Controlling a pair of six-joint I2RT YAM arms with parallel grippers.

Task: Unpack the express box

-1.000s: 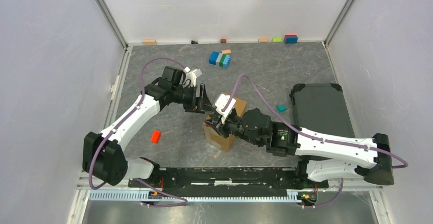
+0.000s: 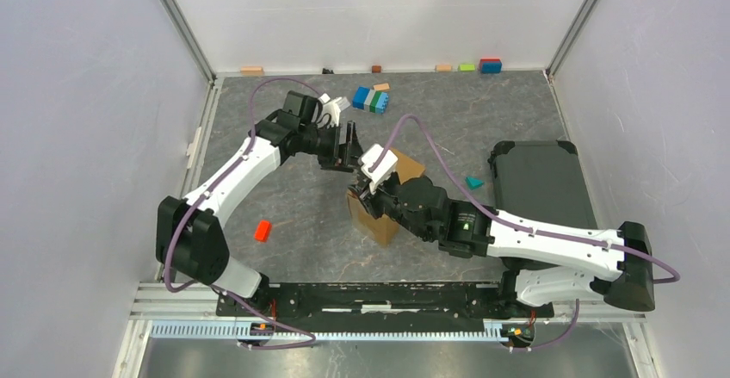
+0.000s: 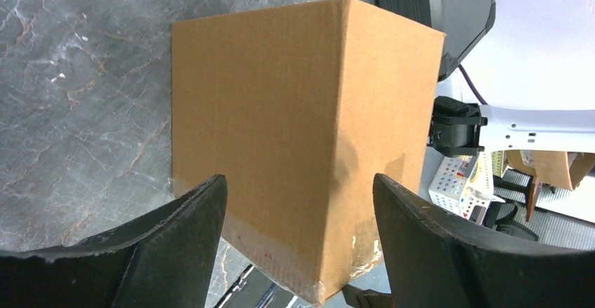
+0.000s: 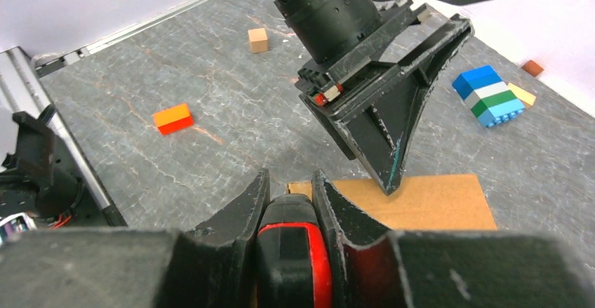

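The brown cardboard express box (image 2: 374, 227) stands at the table's middle, partly hidden under my right arm. In the left wrist view my left gripper has its fingers apart, with the box (image 3: 259, 111) below and between them. In the top view my left gripper (image 2: 343, 150) is at the box's back-left. My right gripper is shut at the box's top, the box (image 4: 428, 203) showing just beyond it; a red-and-black part shows behind the fingertips, and what they pinch is hidden.
A dark case (image 2: 541, 189) fills the right side. Toy blocks (image 2: 370, 100) lie at the back, an orange-red block (image 2: 262, 231) at front left, a teal triangle (image 2: 473, 182) near the case. Free table lies at back left and back right.
My left gripper and arm have moved back and slightly right. My right gripper and the box have shifted slightly toward the back.
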